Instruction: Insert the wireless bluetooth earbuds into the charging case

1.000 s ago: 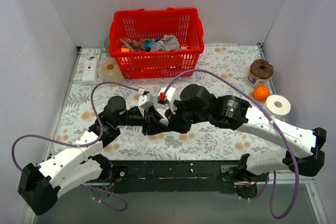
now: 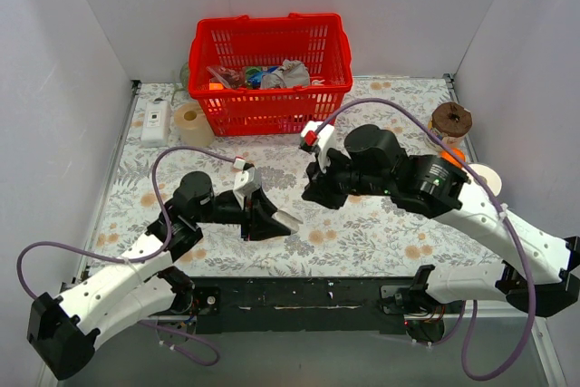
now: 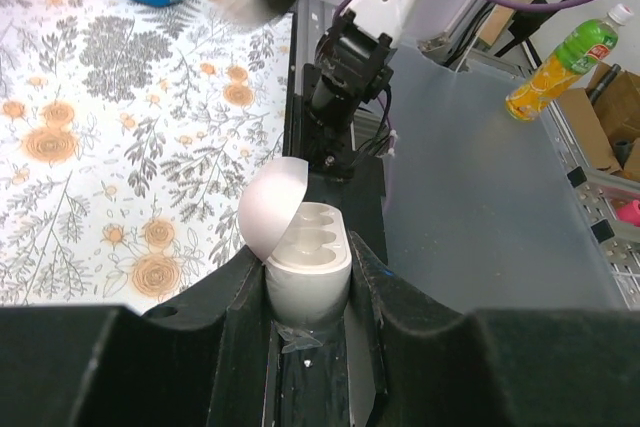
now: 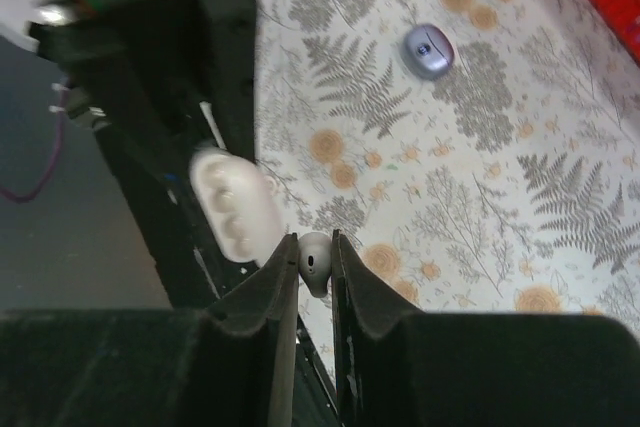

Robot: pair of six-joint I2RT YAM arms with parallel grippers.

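Note:
The white charging case [image 3: 308, 247] is held by my left gripper, shut on its lower body. Its lid [image 3: 273, 207] stands open, and hollows show inside. A white earbud [image 4: 315, 265] with a dark spot sits between the tips of my right gripper, shut on it. In the right wrist view the case [image 4: 238, 209] appears blurred to the left of the earbud, apart from it. From above, the case [image 2: 288, 220] juts out of the left gripper, with a gap between it and the right gripper [image 2: 322, 197].
A small rounded grey-lilac object [image 4: 428, 51] lies on the flowered cloth; what it is I cannot tell. A red basket [image 2: 272, 115] stands at the back. An orange [image 2: 453, 159], a jar [image 2: 450, 124] and a tape roll [image 2: 488, 178] lie right. The table's front edge is close.
My right gripper has drawn away to the right from the case, where the two grippers met. The left gripper has stayed nearly in place and the case now shows clear of the other hand.

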